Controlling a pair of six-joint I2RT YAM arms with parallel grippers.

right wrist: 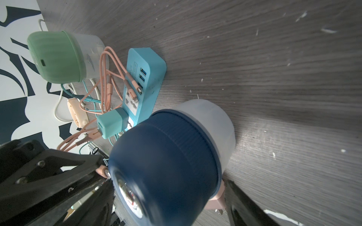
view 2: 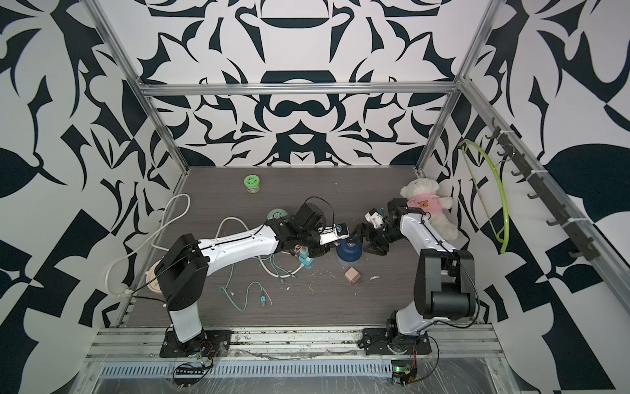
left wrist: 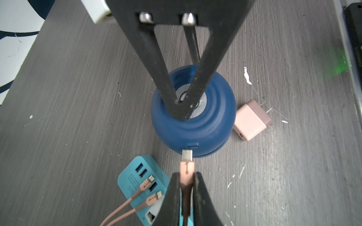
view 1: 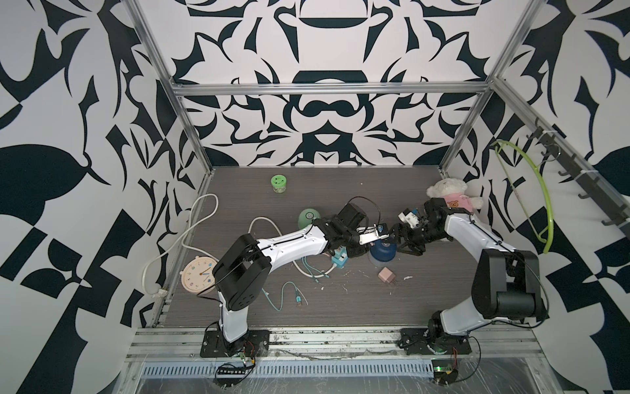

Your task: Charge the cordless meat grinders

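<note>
The blue-topped meat grinder (left wrist: pixel 222 113) stands upright on the table, its small port slot facing the pink plug (left wrist: pixel 187 167). My left gripper is shut on this pink cable plug, whose metal tip (left wrist: pixel 187 154) reaches the grinder's side just below the slot; I cannot tell whether it touches. Over the grinder's top, a black finger (left wrist: pixel 181 107) of my right gripper shows in the left wrist view. In the right wrist view, my right gripper is open around the blue lid. A green-topped grinder (right wrist: pixel 56 56) stands farther back on the left.
Beside the grinders is a teal power strip (right wrist: pixel 147 71) with loose pink cable ends (right wrist: pixel 130 88) on it. A pink charger block (left wrist: pixel 250 118) lies close to the blue grinder. A teddy bear (view 2: pixel 426 197) sits at the right. The table's back is mostly clear.
</note>
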